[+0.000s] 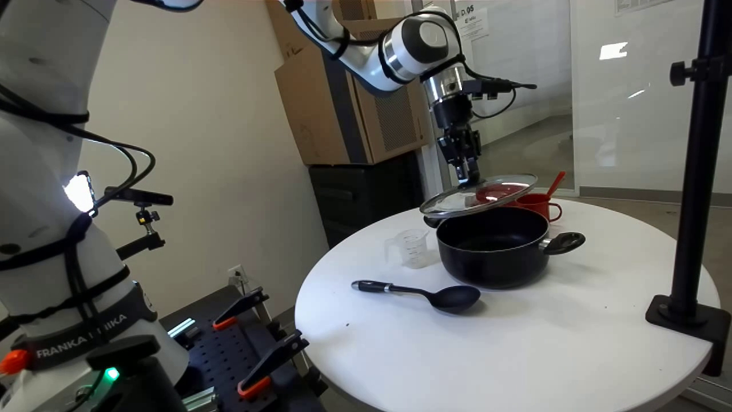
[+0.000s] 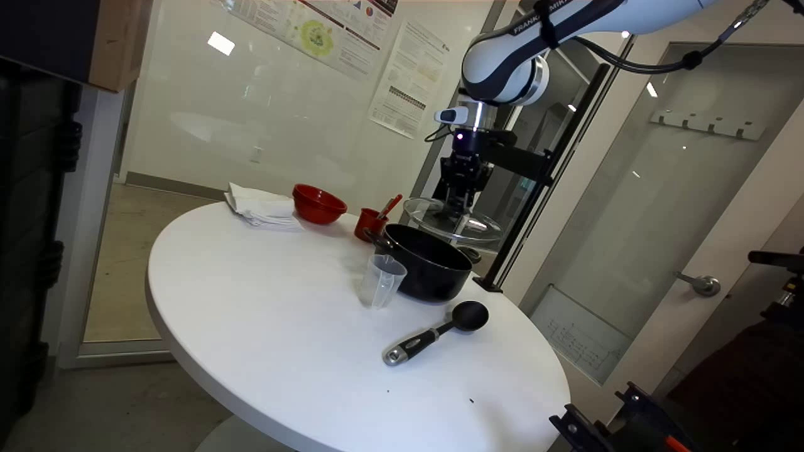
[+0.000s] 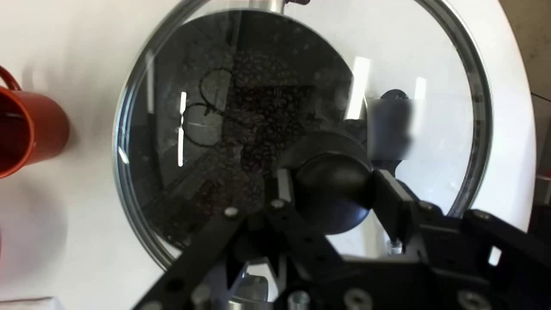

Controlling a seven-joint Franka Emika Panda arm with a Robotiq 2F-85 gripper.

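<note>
My gripper is shut on the round black knob of a glass lid. The clear lid with its metal rim hangs tilted above the black pot in exterior view 1, set off toward the pot's back left. From exterior view 2, the lid also shows above the pot, which stands on the white table. Through the glass in the wrist view, dark beans are visible in the pot. The lid covers only part of the pot's opening from above.
A black ladle lies in front of the pot, and a clear measuring cup stands at its left. Behind are a red mug with a red utensil, a red bowl and a white cloth. The table's front is clear.
</note>
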